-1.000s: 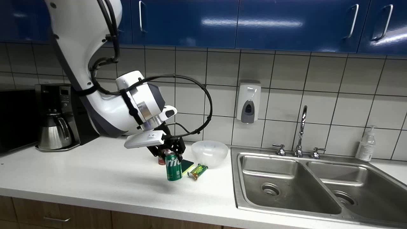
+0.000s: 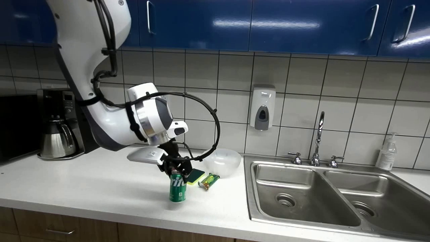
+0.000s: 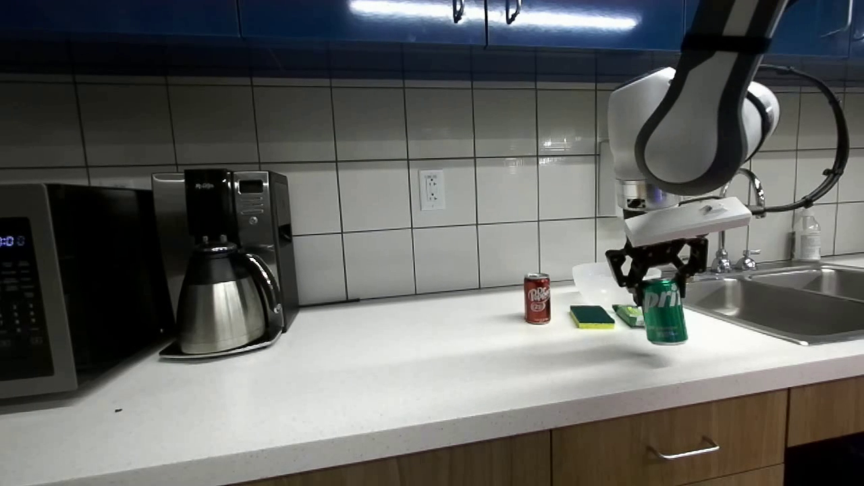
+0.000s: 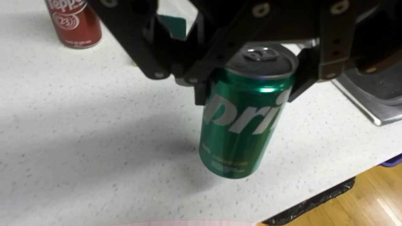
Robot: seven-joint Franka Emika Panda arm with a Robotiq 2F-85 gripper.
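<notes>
A green Sprite can is held near its top by my gripper, which is shut on it. In the wrist view the fingers press on either side just below the silver lid, and the can leans a little. Its base looks slightly above the counter in exterior view 2, where the can has a faint shadow below it. A dark red Dr Pepper can stands upright on the counter, to the left of my gripper in that view.
Behind the Sprite can lie a green and yellow sponge and a green snack packet. A clear bowl stands by the double sink. A coffee maker stands far left. The counter between is bare.
In exterior view 1, my gripper and the Sprite can have moved lower and slightly left, towards the counter's front. The can remains gripped, and the red can behind is now hidden there.
</notes>
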